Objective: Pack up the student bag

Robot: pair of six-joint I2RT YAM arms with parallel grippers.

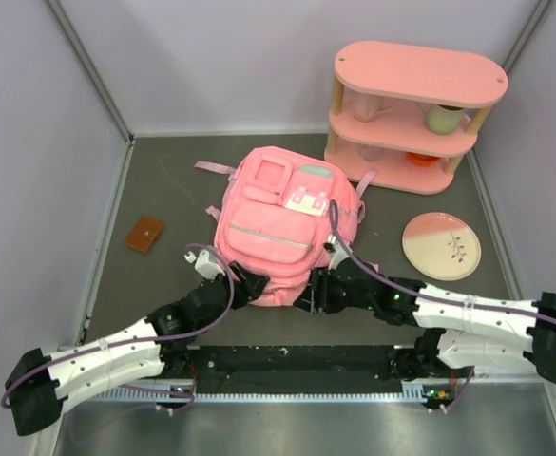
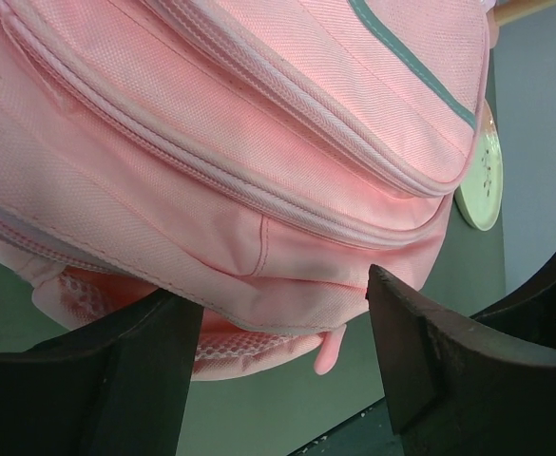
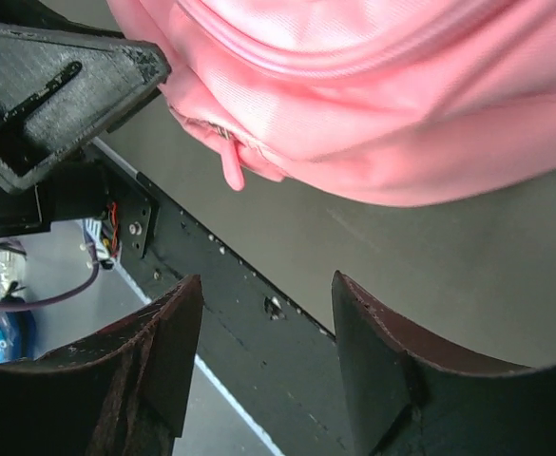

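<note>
A pink student bag [image 1: 276, 214] lies flat on the dark table, its top end toward me. Along that near end, in the left wrist view, a zipper gap shows a reddish inside with mesh [image 2: 244, 348], and a pink zipper pull [image 2: 329, 351] hangs there. My left gripper [image 1: 254, 287] is at the bag's near left edge, fingers apart, with the bag's fabric edge lying across between its fingers. My right gripper [image 1: 311, 302] stands open at the near right corner; only bare table shows between its fingertips. The same pull [image 3: 230, 163] appears in the right wrist view, beyond those fingers.
A brown flat item [image 1: 144, 234] lies on the left. At the back right stands a pink shelf [image 1: 420, 71] with a green pot [image 1: 443, 119] and an orange bowl [image 1: 423, 159]. A plate [image 1: 441, 247] is on the right. Table between bag and brown item is clear.
</note>
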